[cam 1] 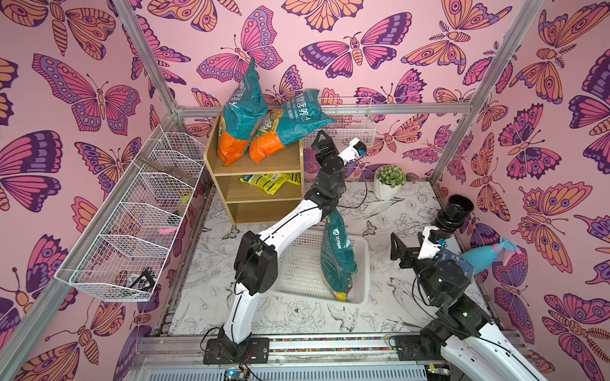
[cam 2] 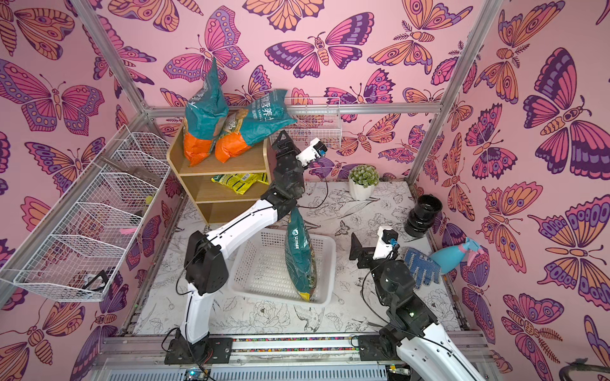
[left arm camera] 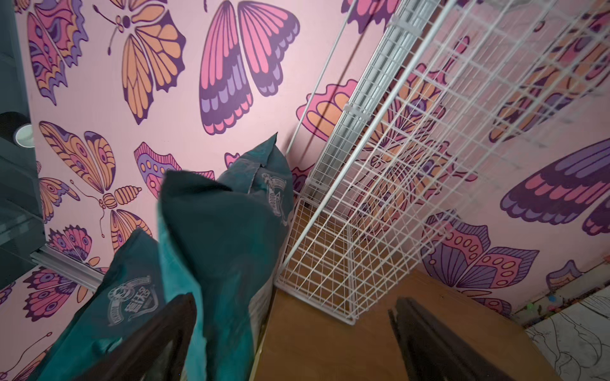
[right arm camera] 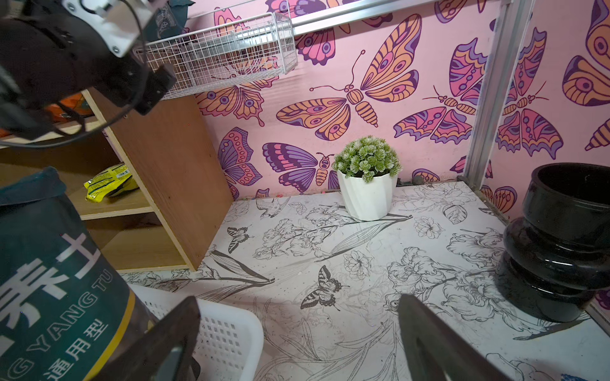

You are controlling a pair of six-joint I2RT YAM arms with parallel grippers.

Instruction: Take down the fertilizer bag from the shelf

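Two teal-and-orange bags rest on the shelf unit's top [cam 1: 232, 169]. One bag [cam 1: 243, 114] stands upright at the left; the other bag [cam 1: 287, 123] leans to the right, its teal end past the shelf's side. My left gripper [cam 1: 324, 138] is open beside that end. In the left wrist view the teal bag [left arm camera: 222, 222] rises near the left finger [left arm camera: 168, 336], with bare wood between the fingers; contact cannot be told. Another teal bag [cam 1: 338, 254] stands in the white basket [cam 1: 298, 289]. My right gripper [cam 1: 397, 246] is open and empty, right of the basket.
A wire basket [cam 1: 349, 137] hangs on the back wall close to my left gripper. Yellow packets [cam 1: 270, 183] lie on the middle shelf. A potted plant [cam 1: 388, 181], black vase [cam 1: 454, 211] and spray bottle [cam 1: 486, 257] stand at the right.
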